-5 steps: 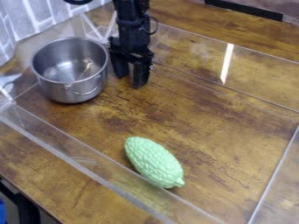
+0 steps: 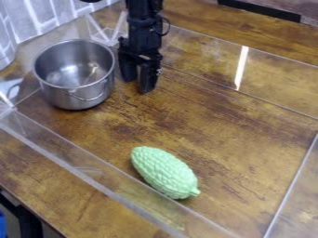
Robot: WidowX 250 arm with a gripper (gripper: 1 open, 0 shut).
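A black robot arm hangs at the top centre, its gripper low over the table just right of a steel pot. The fingers are dark and small, and they are apart and hold nothing. A pale green, bumpy vegetable-like object lies at the bottom centre, well away from the gripper.
Clear plastic walls edge the wooden table along the left, back and right. The middle and right of the table are free. The pot stands close to the left wall.
My gripper has risen very slightly since a second ago. The pot looks unmoved, but the green object has turned slightly.
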